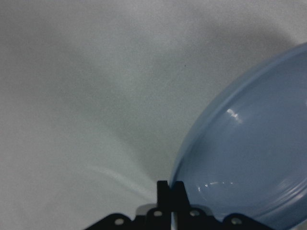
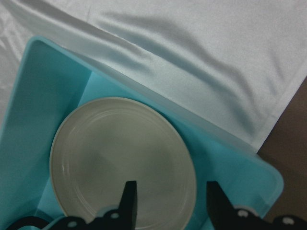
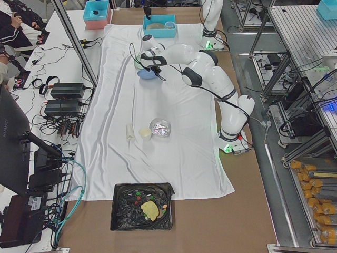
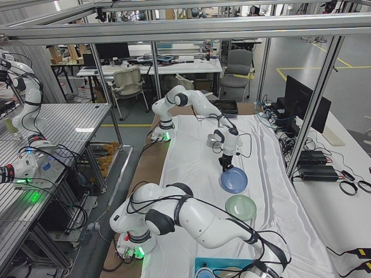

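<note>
A blue plate (image 4: 234, 180) is held over the cloth's far half, beside a green plate (image 4: 240, 207). My left gripper is shut on the blue plate's rim, as the left wrist view shows; the plate's far side runs out of that view. My right gripper is open above a turquoise bin (image 2: 43, 81) holding a pale round plate (image 2: 120, 153), with nothing visible between its fingers.
A clear crumpled object (image 3: 160, 127), a cream cup (image 3: 145, 133) and a pale cylinder (image 3: 130, 132) stand toward the near half of the cloth. A black tray (image 3: 121, 221) sits at the front edge. The cloth between is largely free.
</note>
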